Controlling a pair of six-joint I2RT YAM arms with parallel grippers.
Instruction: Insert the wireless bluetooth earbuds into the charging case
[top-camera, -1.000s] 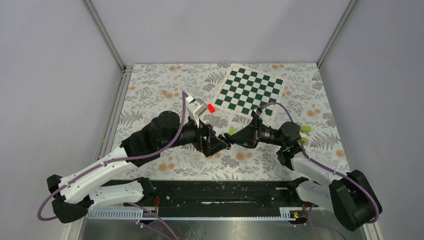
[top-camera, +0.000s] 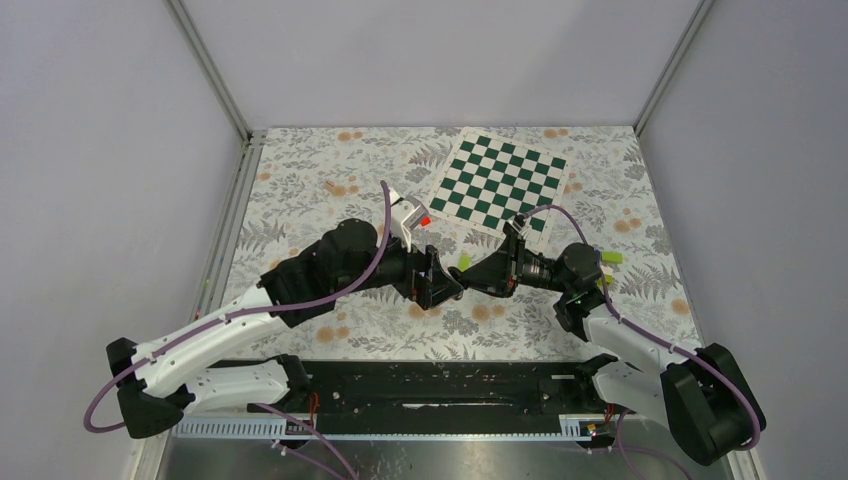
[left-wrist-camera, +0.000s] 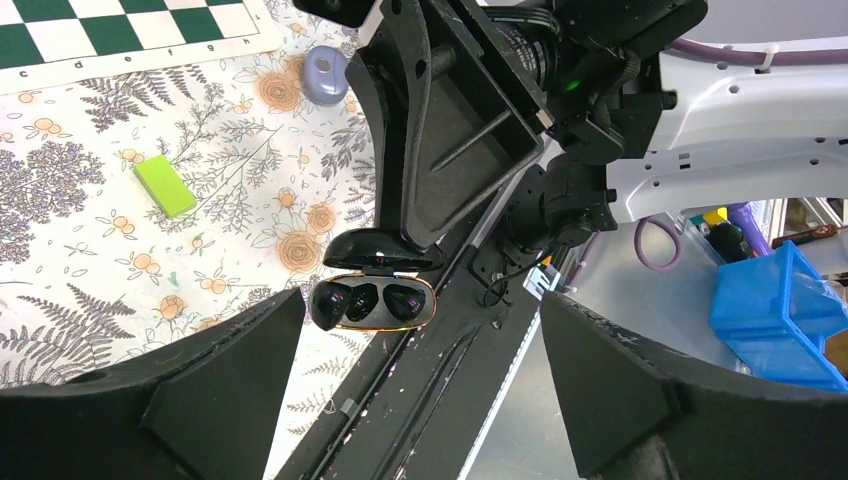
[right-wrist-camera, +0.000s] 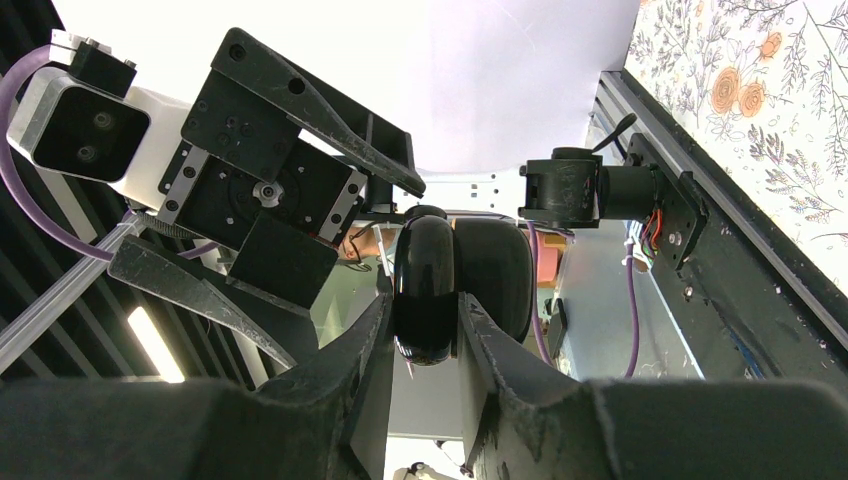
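An open black charging case (left-wrist-camera: 372, 300) with its lid raised hangs in my right gripper, which is shut on it. In the left wrist view dark glossy earbud shapes (left-wrist-camera: 404, 302) sit inside the case; whether they are fully seated I cannot tell. My left gripper stands open around the near side of the case, its two wide black fingers apart on either side of it. In the top view both grippers meet above the middle front of the mat, hiding much of the case.
A checkerboard (top-camera: 500, 180) lies at the back of the floral mat. A green block (left-wrist-camera: 165, 185), a lilac object (left-wrist-camera: 324, 75) and a red block (top-camera: 425, 221) lie nearby. The back left of the mat has a small tan object on it.
Over the last second my left arm has shifted a little to the right, toward the case. My right arm is practically unchanged.
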